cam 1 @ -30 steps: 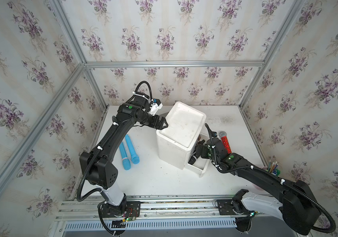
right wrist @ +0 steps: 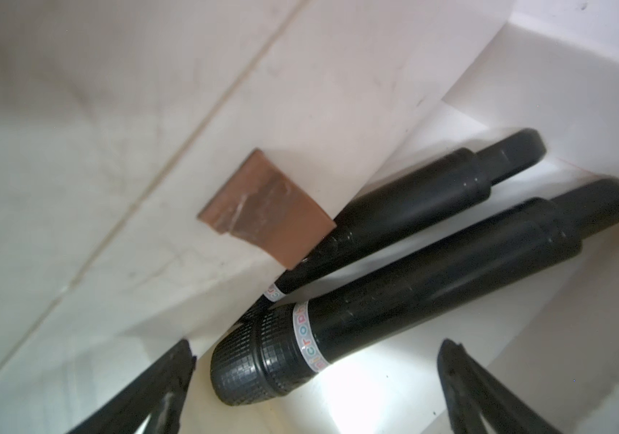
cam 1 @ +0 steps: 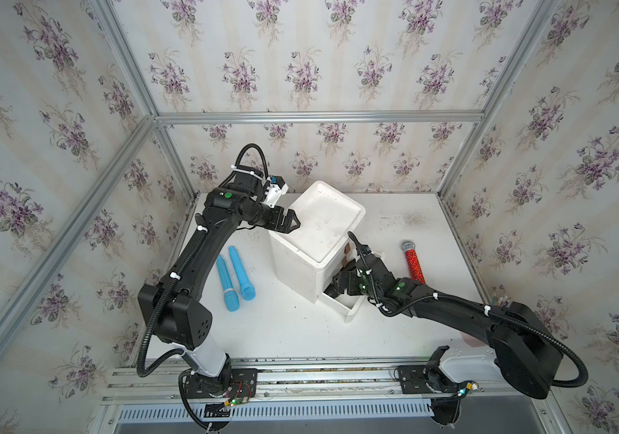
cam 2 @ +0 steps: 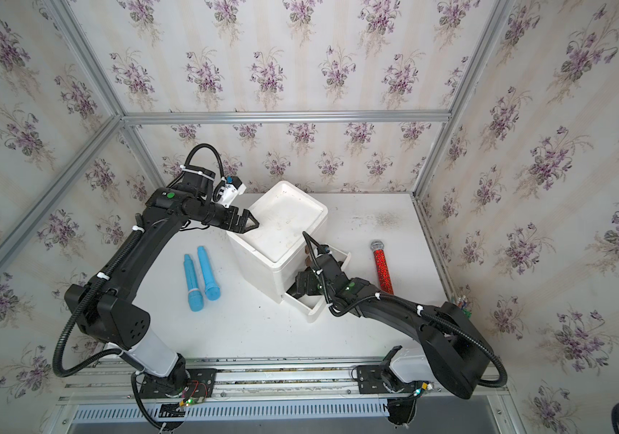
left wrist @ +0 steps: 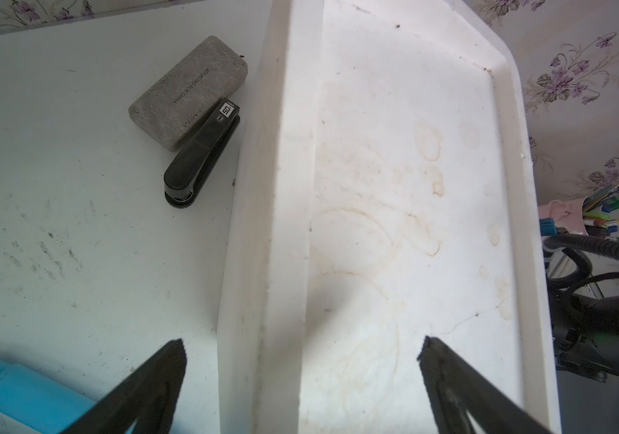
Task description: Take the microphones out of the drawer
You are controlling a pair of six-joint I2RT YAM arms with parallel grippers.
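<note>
Two black microphones lie side by side in the white drawer: the nearer microphone (right wrist: 432,278) shows its ribbed head and whole body, while the other microphone (right wrist: 403,202) is partly covered by the drawer unit's front with its brown tab (right wrist: 269,209). The drawer (cam 1: 352,307) stands pulled out of the white unit (cam 1: 298,267). My right gripper is over the drawer, open, its fingers apart and empty, with the nearer microphone's head seen beyond the gap. At the unit's left top edge, my left gripper is open, one finger on each side of the wall.
Two blue microphones (cam 1: 240,271) lie left of the unit, and a red one (cam 1: 412,262) lies to its right. Behind the unit are a black stapler (left wrist: 200,153) and a grey case (left wrist: 188,90). The front of the table is clear.
The white unit and its drawer have shifted left. My right arm has moved left with them, and my left gripper has moved slightly left and up.
</note>
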